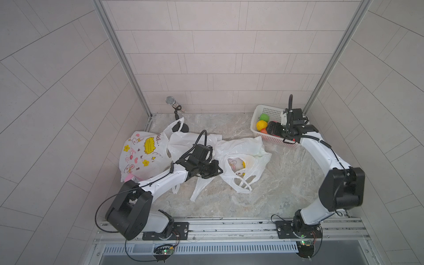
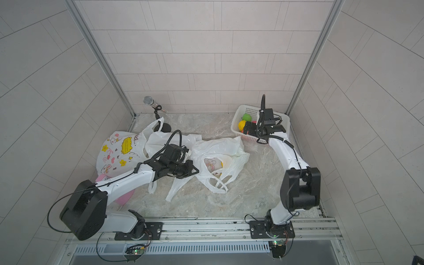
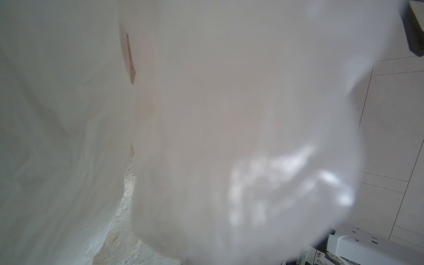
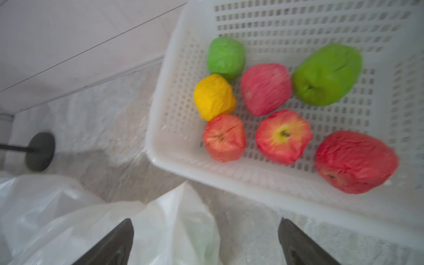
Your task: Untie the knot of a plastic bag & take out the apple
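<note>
A white plastic bag lies on the middle of the table, its handles loose and its mouth spread, with printed pink and yellow plastic showing inside. At its left edge is my left gripper, shut; white plastic covers nearly the whole left wrist view, hiding the fingertips there. My right gripper is open over the near side of the white basket, nothing between its fingers. In the basket lie red apples, a green apple and smaller coloured fruits. Whether an apple is inside the bag cannot be seen.
A printed bag with pink and yellow pictures lies at the left, white plastic beside it. Behind it stands a microphone on a round base. The table is clear at the front right.
</note>
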